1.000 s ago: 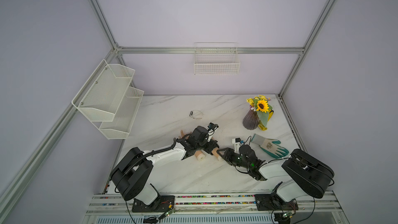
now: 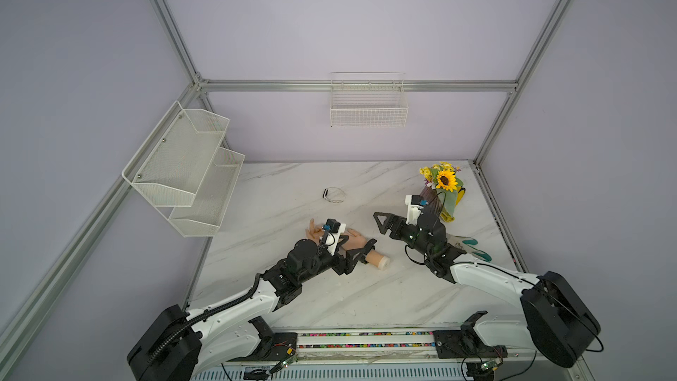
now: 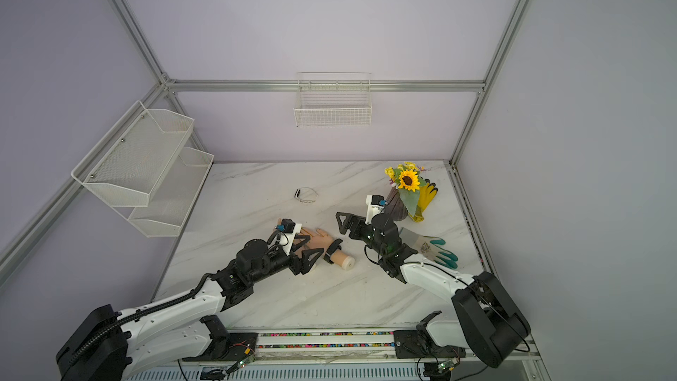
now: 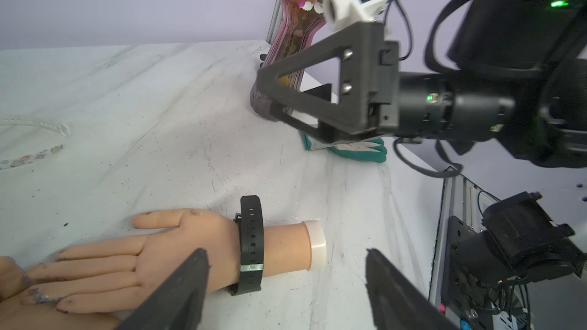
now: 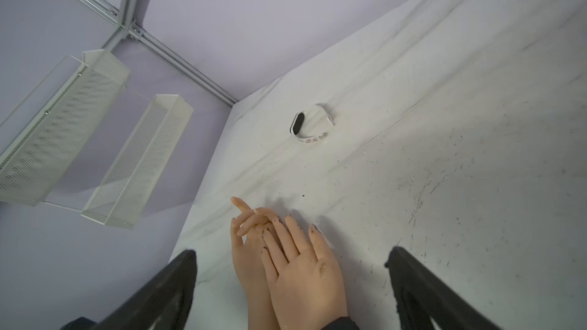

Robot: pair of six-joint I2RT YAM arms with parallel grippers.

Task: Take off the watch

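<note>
The black watch (image 4: 251,244) is around the wrist of a prosthetic hand (image 4: 189,247), which lies palm up beside a second hand (image 5: 249,272) on the table (image 4: 153,97). My left gripper is open above the watched wrist, with nothing between its blurred fingers. My right gripper (image 2: 380,220) hangs higher, right of the hands, also open and empty; its fingertips frame the hands in the right wrist view.
A looped band (image 5: 313,137) lies behind the hands. A flower vase (image 3: 396,204), a yellow glove (image 3: 426,197) and a grey-green glove (image 3: 437,254) stand or lie at the right. Mesh shelves (image 2: 183,169) hang left. The table's centre back is clear except for the looped band.
Both grippers have moved away from the watched wrist: my left back leftward, my right upward and toward the back. More of the hand now shows.
</note>
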